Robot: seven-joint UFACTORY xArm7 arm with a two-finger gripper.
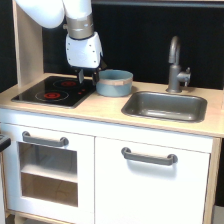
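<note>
A blue-grey pot [114,86] sits upright on the wooden counter, between the black stove [52,92] and the sink [168,105]. My white arm comes down from the upper left, and its dark gripper [89,76] is at the pot's left rim, above the right rear part of the stove. The fingers are small and dark against a dark background. Whether they touch the pot or have hold of its edge cannot be made out.
Behind the sink rises a grey faucet [177,65]. Below the counter, the left cabinet door has a handle [45,139] and a window; the right door [150,185] is plain white with a handle. Bare counter [100,115] lies in front of the pot.
</note>
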